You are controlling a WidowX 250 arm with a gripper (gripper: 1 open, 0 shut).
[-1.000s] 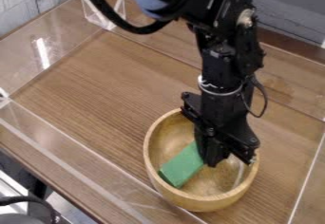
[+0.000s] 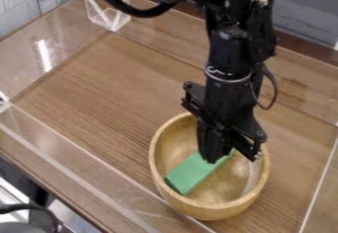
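A wooden bowl (image 2: 238,199) sits near the front edge of the table, with a green block (image 2: 192,173) lying tilted inside it on the left. My black gripper (image 2: 219,146) points down into the bowl from above, just over the upper end of the block. Its fingertips look close together; whether anything is between them is hard to see.
The wooden table (image 2: 93,109) is clear to the left of the bowl. A clear plastic stand is at the back left. Clear strips run along the table's front and right sides.
The gripper has risen slightly and shifted a little left since about a second ago. The green block and bowl look about the same.
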